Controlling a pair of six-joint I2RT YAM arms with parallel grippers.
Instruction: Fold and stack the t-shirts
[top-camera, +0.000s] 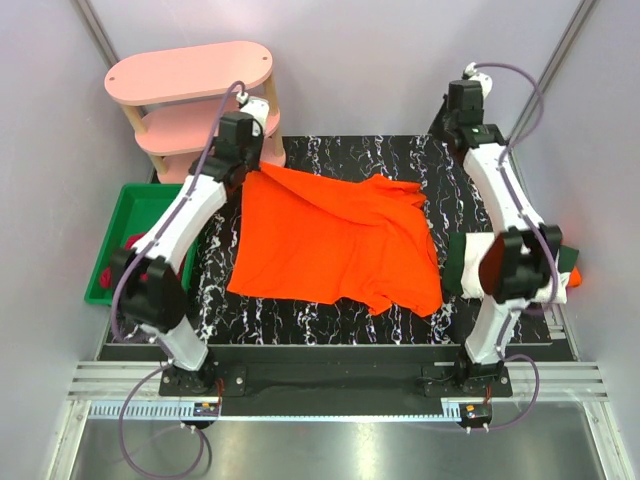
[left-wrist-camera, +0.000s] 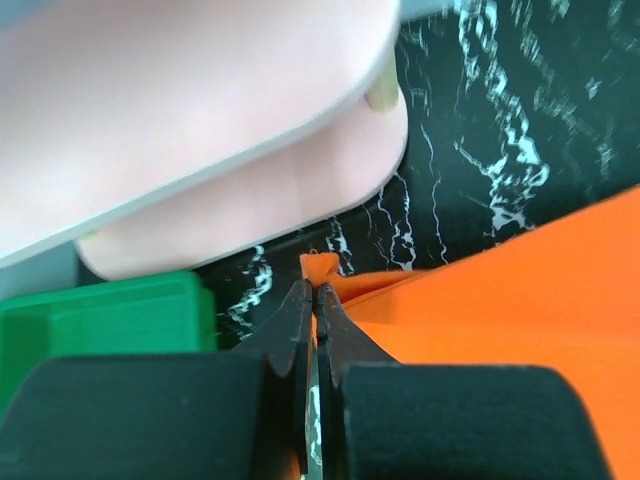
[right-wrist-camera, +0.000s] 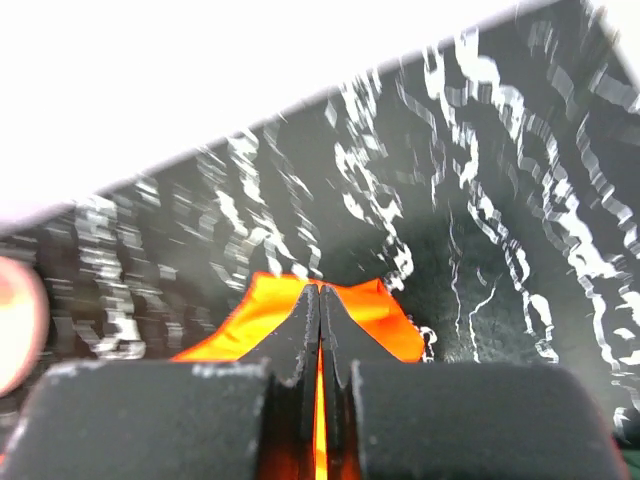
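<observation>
The orange t-shirt (top-camera: 335, 240) is spread over the middle of the table, its far edge uneven. My left gripper (top-camera: 257, 165) is shut on its far left corner, and a small tuft of orange cloth (left-wrist-camera: 322, 267) pokes out past the fingertips in the left wrist view. The right gripper (top-camera: 436, 130) hangs beyond the shirt's far right corner, apart from it. In the right wrist view its fingers (right-wrist-camera: 307, 335) are closed together with nothing between them, and the orange corner (right-wrist-camera: 265, 308) lies below and behind them.
Pink shelves (top-camera: 190, 55) stand at the back left, close to my left gripper. A green tray (top-camera: 140, 207) holding a red cloth, mostly hidden by the left arm, is at the left. Folded white cloth (top-camera: 476, 255) with green and orange pieces lies at the right, partly behind the right arm.
</observation>
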